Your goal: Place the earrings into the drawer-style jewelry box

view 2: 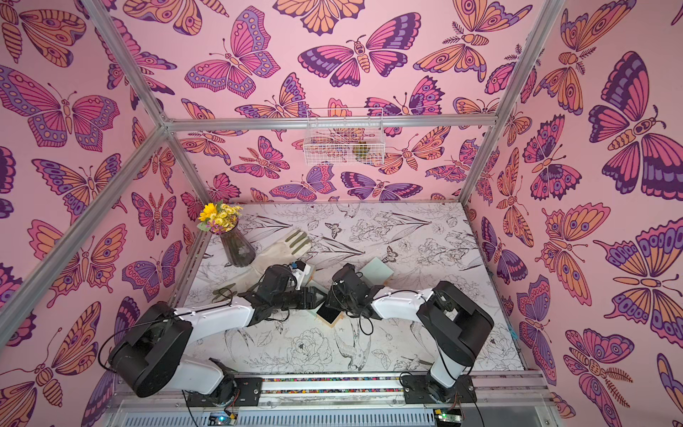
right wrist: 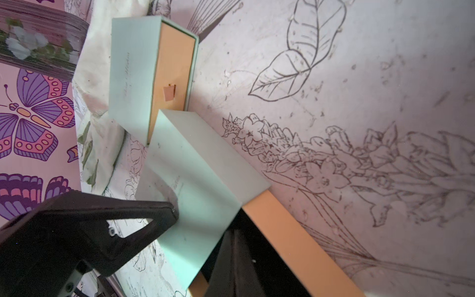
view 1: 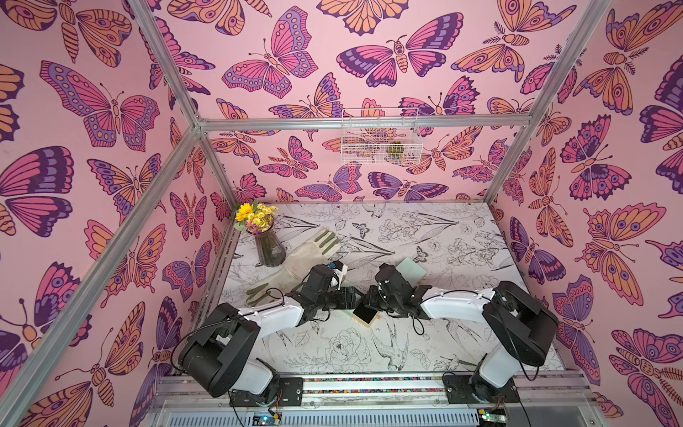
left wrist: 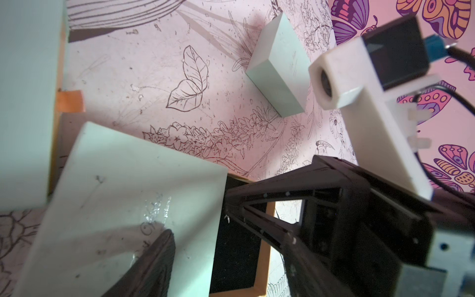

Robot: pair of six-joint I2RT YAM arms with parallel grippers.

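A mint jewelry box [left wrist: 148, 198] has its tan drawer [right wrist: 296, 237] pulled partly out, showing a black lining [left wrist: 235, 257]. My left gripper has its fingers apart over the box, one above the mint sleeve and the other beyond the drawer. From the opposite side comes my right gripper, shut, its tips over the black lining; nothing clearly shows between them. In the top left view both grippers almost meet above the box. Tiny bright specks show near the right fingertips, too small to identify; I cannot make out the earrings.
A second mint box [right wrist: 133, 74] with a tan drawer front stands close to the open one. Another mint box [left wrist: 282, 64] lies farther off. Gloves [view 1: 309, 257] and a flower vase [view 1: 270, 247] occupy the left; the table's front is clear.
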